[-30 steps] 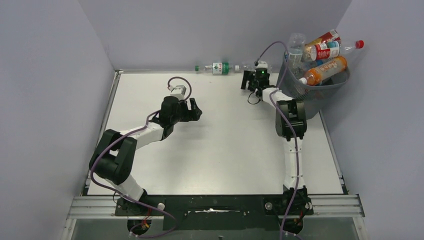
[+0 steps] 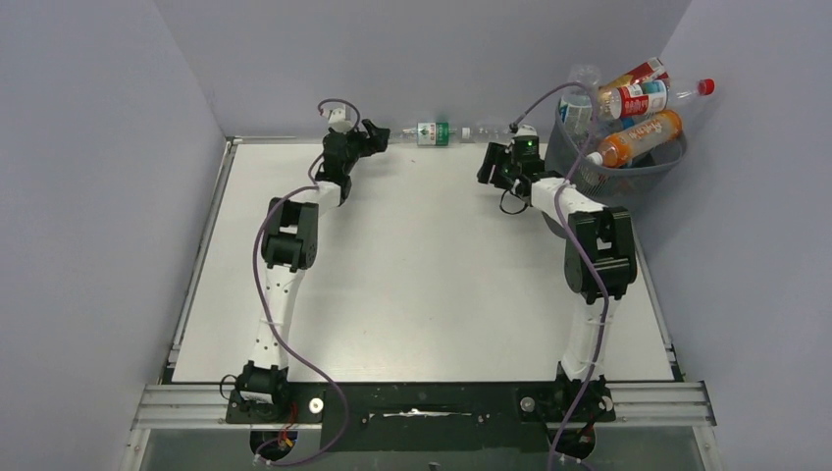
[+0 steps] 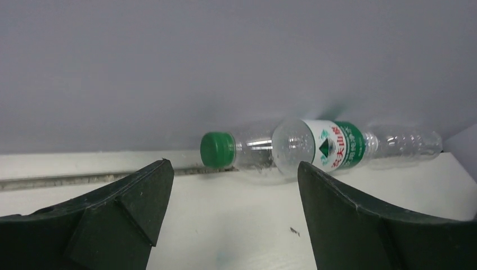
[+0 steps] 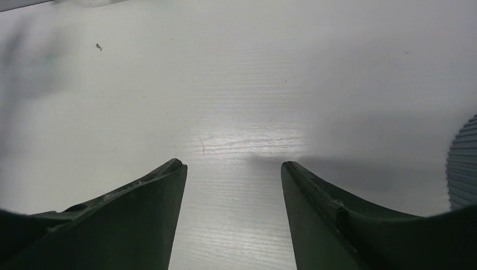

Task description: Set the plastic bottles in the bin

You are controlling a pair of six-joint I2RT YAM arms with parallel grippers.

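Two clear plastic bottles lie end to end along the table's back edge: a green-capped one with a green-and-white label (image 2: 433,134) and a plain one (image 2: 486,134). My left gripper (image 2: 377,136) is open, just left of and in front of the green cap, nothing between its fingers. My right gripper (image 2: 491,165) is part open over bare table, in front of the plain bottle, nothing between its fingers. The grey bin (image 2: 628,175) stands at the back right, heaped with several bottles.
The white table (image 2: 412,275) is clear through the middle and front. Walls close in behind and on both sides; the bottles lie against the back wall. The bin's side is close to the right gripper.
My left gripper has moved toward the back, up to the green-capped bottle. My right gripper has shifted slightly toward the front, and its arm a little rightward.
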